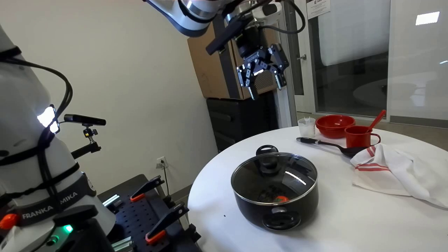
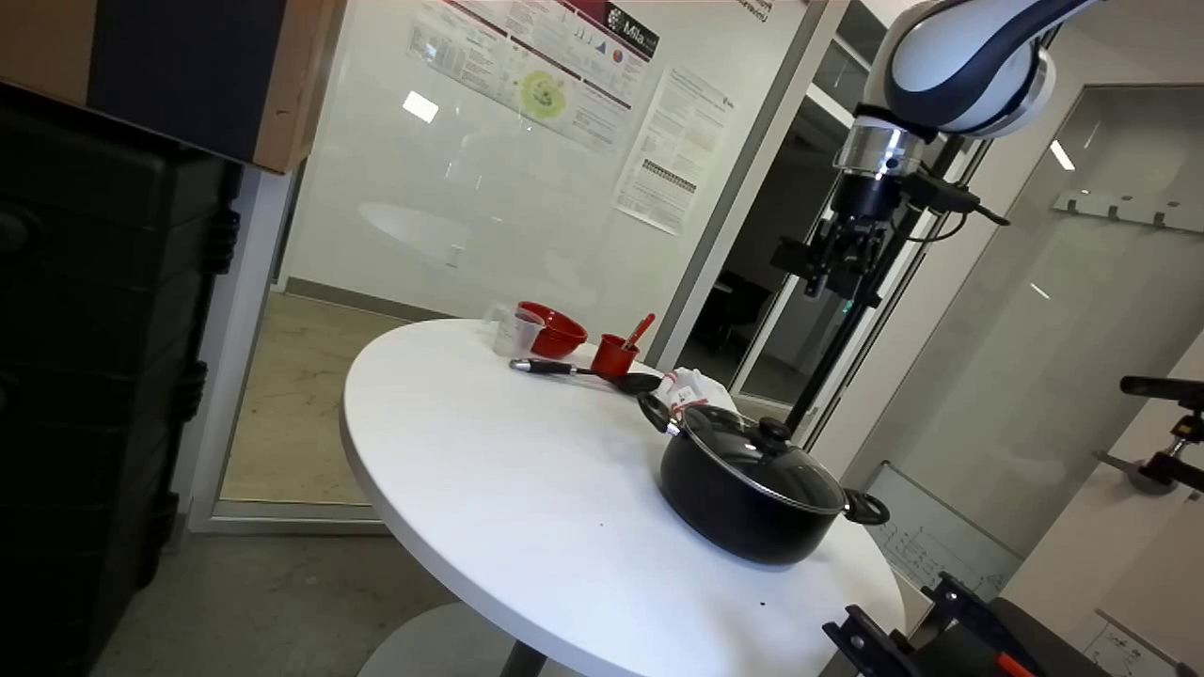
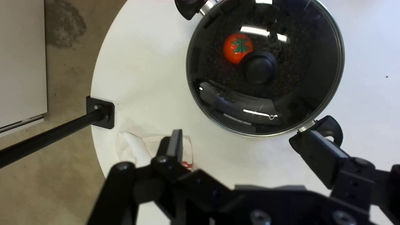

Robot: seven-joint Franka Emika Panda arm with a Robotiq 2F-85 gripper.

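Observation:
A black pot (image 1: 273, 212) stands on the white table, covered by a glass lid (image 3: 300, 93) with a black knob (image 3: 259, 67). Through the glass a red tomato (image 3: 238, 48) with a green leaf mark shows inside. My gripper (image 1: 266, 93) hangs high above the table, well clear of the lid, with its fingers apart and nothing between them. In the wrist view its fingers (image 3: 325, 157) spread wide, one of them overlapping a pot handle (image 3: 330, 129) in the picture; height separates the two.
Behind the pot lie a black ladle (image 1: 322, 142), red bowls (image 1: 334, 126), a clear cup (image 1: 306, 127), a red mug (image 1: 357, 138) holding a red-handled utensil, and a crumpled white towel (image 1: 403, 172). A black pole (image 3: 56, 132) is mounted at the table edge. The table's left side is bare.

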